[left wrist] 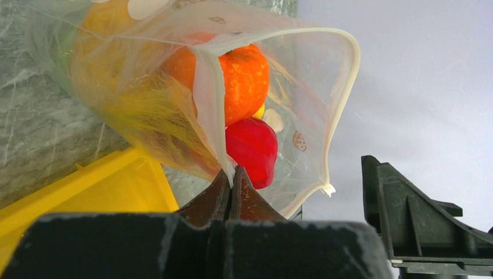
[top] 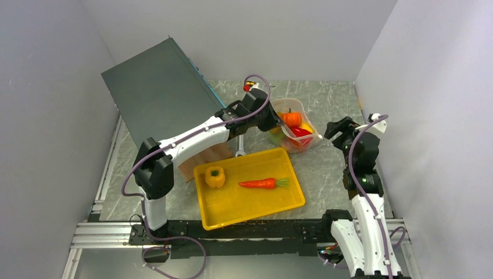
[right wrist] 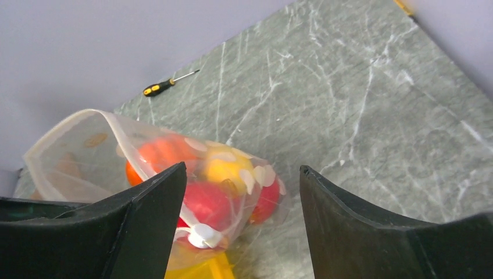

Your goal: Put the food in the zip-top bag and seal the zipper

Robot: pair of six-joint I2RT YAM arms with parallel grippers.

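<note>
The clear zip top bag stands with its mouth spread, holding several foods; a small orange pumpkin and a red pepper show through the opening. My left gripper is shut on the bag's rim, the edge pinched between its fingertips. To the right of the bag and apart from it, my right gripper stands open with empty space between its fingers. The zipper's white end piece shows at the rim's corner. In the yellow tray lie a carrot and a yellow pepper.
A screwdriver lies on the marbled table behind the bag. Left of the bag are a wrench and a large grey box. Bare table spreads to the bag's right.
</note>
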